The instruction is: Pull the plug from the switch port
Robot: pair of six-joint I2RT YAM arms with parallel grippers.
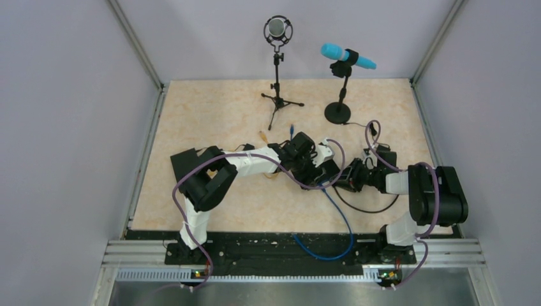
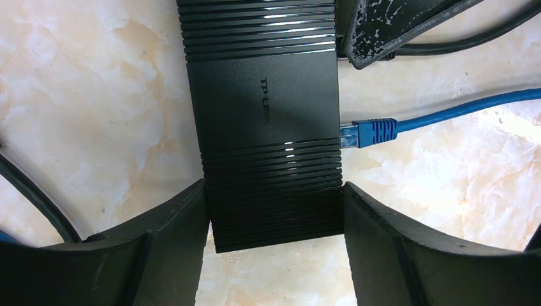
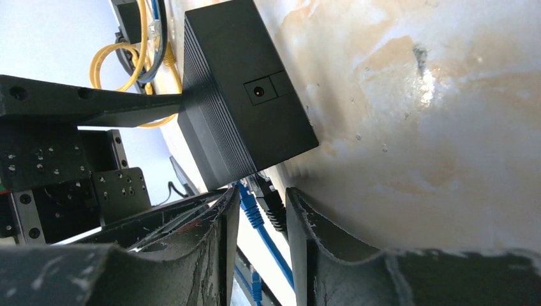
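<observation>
A black TP-LINK switch (image 2: 265,95) lies beneath my left gripper, whose fingers are shut on its ribbed end. A blue cable's plug (image 2: 373,132) sits in its side port; above it a black cable's plug is partly hidden by a finger of my other gripper. In the right wrist view the switch (image 3: 255,108) has a black plug (image 3: 271,201) and a blue plug (image 3: 249,204) at its side. My right gripper has its fingertips part open on either side of the black plug; contact is unclear.
Two microphone stands (image 1: 277,95) (image 1: 337,112) stand at the back. Yellow cables (image 3: 131,54) and other dark devices lie to the left. The front of the table (image 1: 255,220) is mostly bare, crossed by the blue cable.
</observation>
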